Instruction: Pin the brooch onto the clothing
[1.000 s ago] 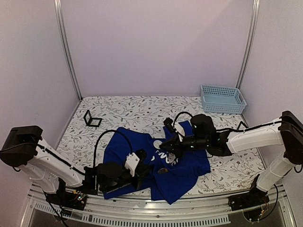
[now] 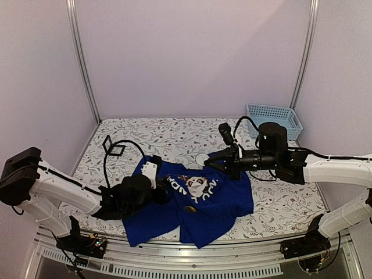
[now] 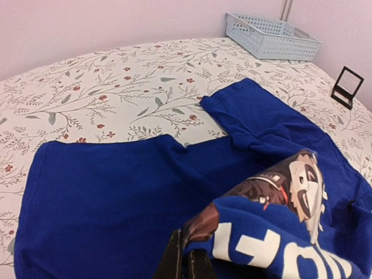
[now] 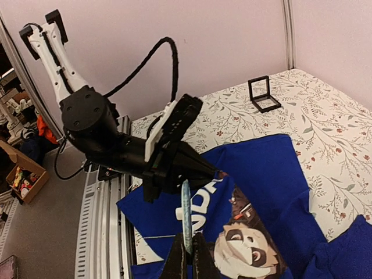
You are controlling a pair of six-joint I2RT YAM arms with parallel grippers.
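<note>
A blue garment [image 2: 197,224] with white letters and a cartoon face lies spread on the table. My left gripper [image 2: 168,193] is shut on a pinch of it beside the print; in the left wrist view the raised fabric [image 3: 200,229] rises from between the fingertips. The brooch [image 2: 201,158], a pale round disc, is in my right gripper [image 2: 207,160], above the garment's far edge. In the right wrist view the brooch [image 4: 186,215] stands edge-on, upright between the shut fingertips, and a thin pin wire sticks out to its left.
A light blue basket [image 2: 273,121] stands at the back right. A small black frame [image 2: 113,146] sits at the back left. Floral table surface is free behind the garment. In the right wrist view, the left arm [image 4: 122,142] is close to the brooch.
My left gripper has moved away from the front edge with the pinched cloth, and the print now shows more openly. My right gripper has risen and swung.
</note>
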